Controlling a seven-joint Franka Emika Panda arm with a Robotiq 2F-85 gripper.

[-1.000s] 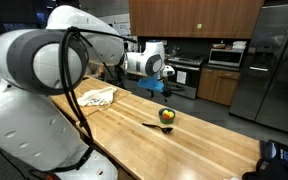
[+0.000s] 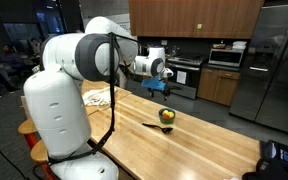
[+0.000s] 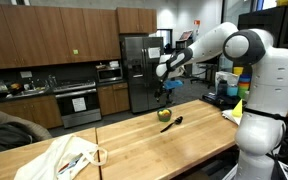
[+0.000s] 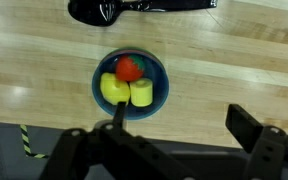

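Note:
A dark blue bowl (image 4: 161,72) stands on the wooden table, holding a red strawberry-like piece (image 4: 130,66), a rounded yellow piece (image 4: 114,91) and a pale yellow cylinder-shaped piece (image 4: 141,93). Exterior view 1 shows the bowl (image 2: 166,121) below my gripper (image 2: 157,88), which hangs well above the tabletop. In the wrist view, the gripper is open, its dark fingers wide apart with nothing between them. The left finger (image 4: 108,133) appears just over the bowl's lower edge in the picture.
A black spoon-like utensil (image 4: 102,8) lies beside the bowl. White cloth (image 3: 64,157) is spread at one side of the table. Bare tabletop (image 2: 204,148) stretches away on the other side. Kitchen cabinets and a stove (image 3: 78,100) stand far behind.
In exterior view 1 the large arm links have shifted, and less of the white cloth shows beside them. My gripper stays high at nearly the same spot; the bowl and utensil have not moved.

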